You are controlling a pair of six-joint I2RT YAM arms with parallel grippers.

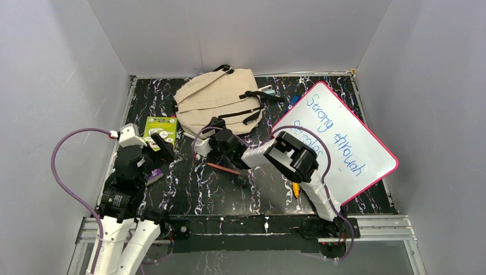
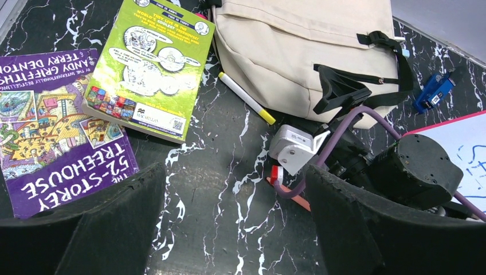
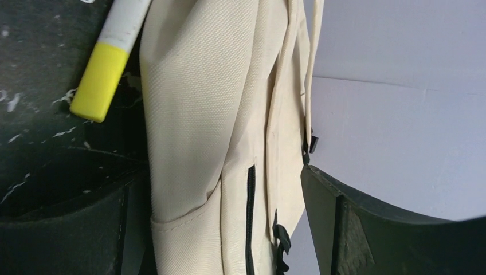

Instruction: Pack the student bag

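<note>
The beige bag (image 1: 212, 100) lies flat at the back of the table, black straps on its right side. Down at the bag's front edge, my right gripper stands open, with the bag's fabric between its fingers but not clamped. A white marker with yellow ends (image 2: 246, 98) rests along the bag's lower left edge, left of those fingers. A green book (image 2: 152, 69) partly covers a purple book (image 2: 63, 137) at the left. My left gripper is open above bare table near the books. An orange crayon-like stick (image 1: 223, 168) lies in front of the bag.
A whiteboard (image 1: 338, 137) with a red rim and blue writing takes up the right side. A blue object (image 2: 434, 91) sits between bag and board. Near the board's lower left is a yellow-orange item (image 1: 296, 189). The front middle table is clear.
</note>
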